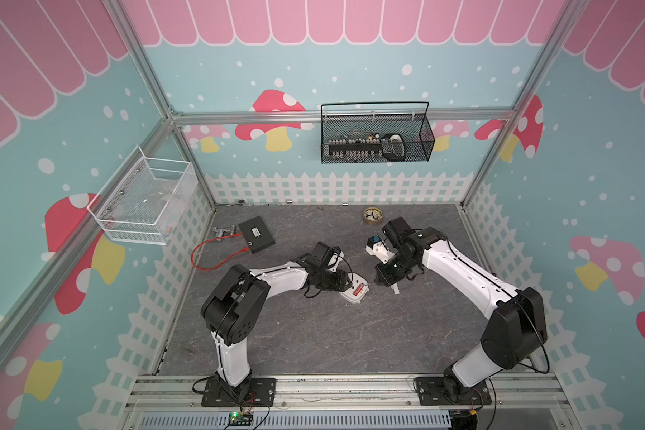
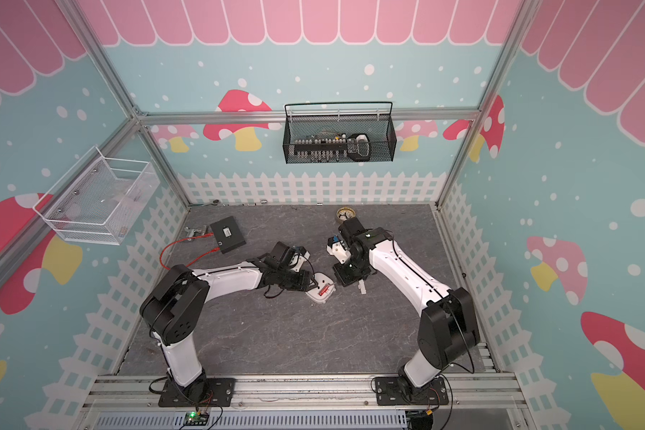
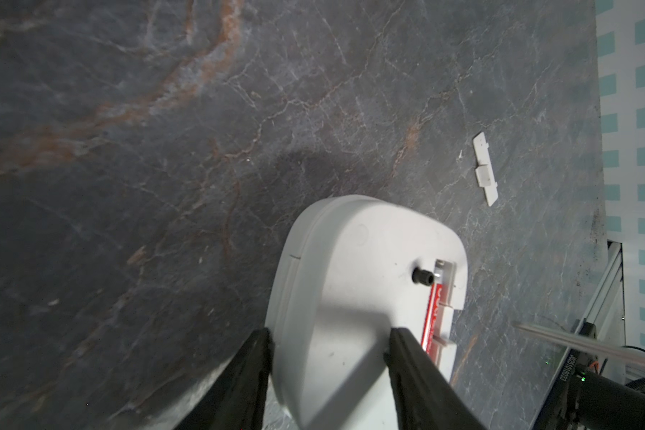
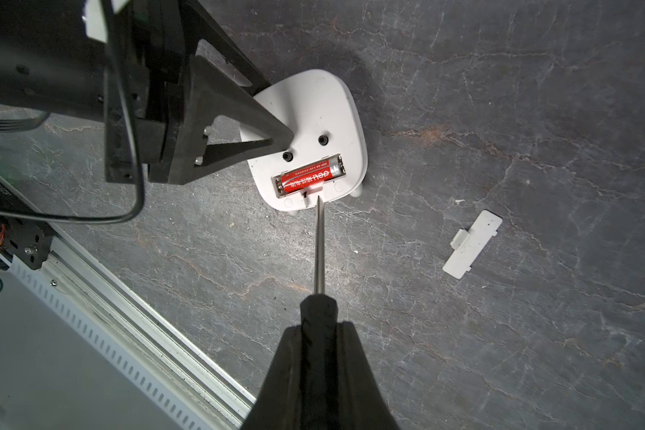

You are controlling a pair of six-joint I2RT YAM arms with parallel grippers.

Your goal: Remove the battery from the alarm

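Observation:
The white alarm [image 4: 301,107] lies battery side up in the middle of the table, with a red AA battery [image 4: 308,175] seated in its uncovered bay. My left gripper is around the alarm's rounded end, part open; contact with both sides is not clear. My right gripper is shut on a screwdriver, whose shaft [image 4: 319,251] points toward the battery bay, its tip in the air just short of the alarm. The detached battery cover [image 4: 473,243] lies apart on the table.
A dark box [image 1: 256,234] with a red cord sits at the back left, a small round dish [image 1: 372,213] at the back right. Wire baskets hang on the back and left walls. The front of the table is clear.

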